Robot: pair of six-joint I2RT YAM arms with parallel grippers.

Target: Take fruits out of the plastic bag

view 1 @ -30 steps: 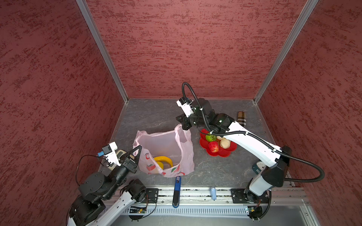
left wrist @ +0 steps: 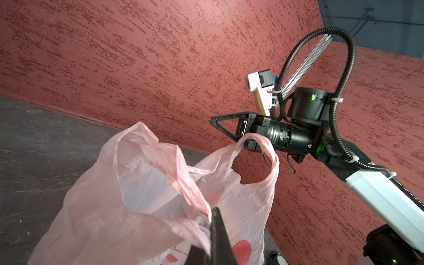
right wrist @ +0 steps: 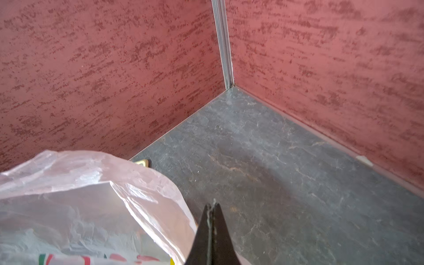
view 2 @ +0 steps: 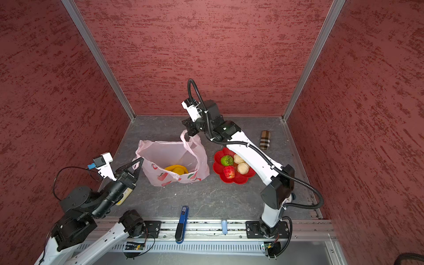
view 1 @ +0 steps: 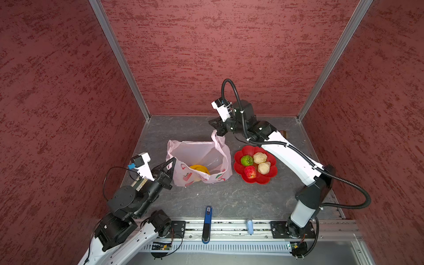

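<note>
The pink plastic bag stands open, yellow fruit inside; bananas were visible earlier. My left gripper is shut on the bag's left rim. My right gripper is shut at the bag's raised right handle; whether plastic is between its fingertips is hard to tell. A red flower-shaped bowl to the right holds a green fruit, a red apple and pale round fruits.
Red walls enclose the grey table. A striped object lies at back right, a blue tool at the front edge. Bare table lies behind and in front of the bag.
Both arms have moved up and toward the back, the left also rightward, and the bag has risen and shifted back with them.
</note>
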